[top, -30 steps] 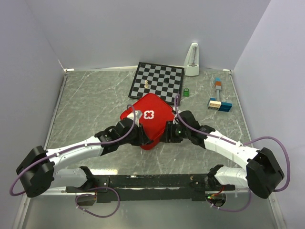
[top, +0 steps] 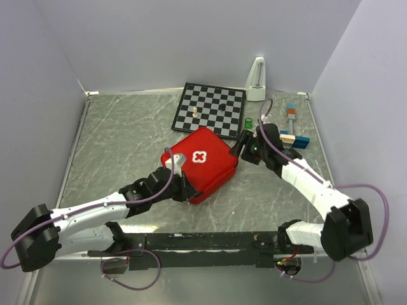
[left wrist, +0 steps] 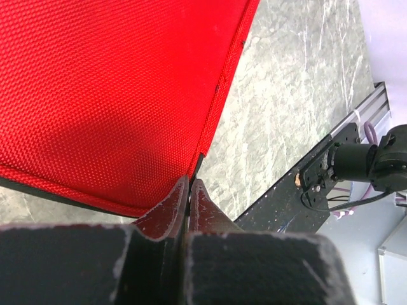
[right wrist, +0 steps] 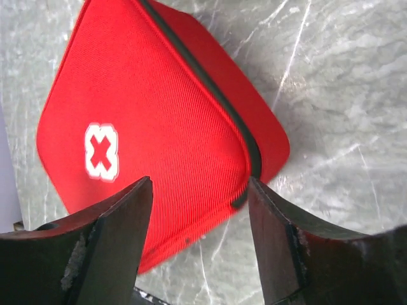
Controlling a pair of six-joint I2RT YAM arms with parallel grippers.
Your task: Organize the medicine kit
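The red medicine kit (top: 206, 159), a zipped fabric case with a white cross badge (top: 199, 156), lies closed and turned at an angle on the grey table. At its front corner my left gripper is shut, its tips right against a thin black edge (left wrist: 199, 163) of the case; whether any of that edge is pinched cannot be made out. My right gripper stands open by the kit's right corner, with nothing held. Between its spread fingers the red lid and its black zipper band (right wrist: 219, 95) show. The kit's inside is hidden.
Behind the kit lies a chessboard (top: 210, 110) with a few pieces. A white metronome-like object (top: 256, 79), a small green item (top: 248, 122) and a blue-and-orange toy (top: 291, 121) stand at the back right. The table's left side is clear.
My right gripper has moved back and to the right along the kit's side, toward its right corner. The left gripper has shifted slightly forward, and the kit has turned or spread slightly.
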